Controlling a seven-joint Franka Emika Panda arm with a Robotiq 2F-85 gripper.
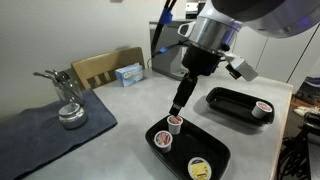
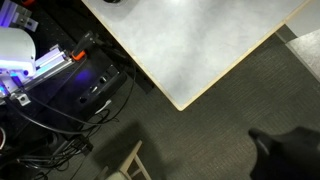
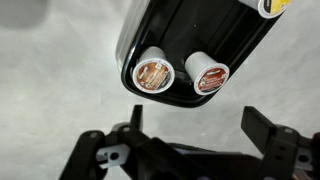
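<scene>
My gripper is open with nothing between its fingers; in exterior view 1 the gripper hangs above the near black tray, close to a pod at its back edge. Three coffee pods sit in that tray: a red-topped pod at the back, a second red-topped pod at the left, and a yellow-topped pod at the front. Looking down from the wrist, the two red-topped pods lie ahead of my spread fingers.
A second black tray with one pod stands at the right. Behind are a coffee machine, a blue box and the slatted back of a wooden chair. On a dark mat stand utensils and a metal jar. The table's left middle is clear.
</scene>
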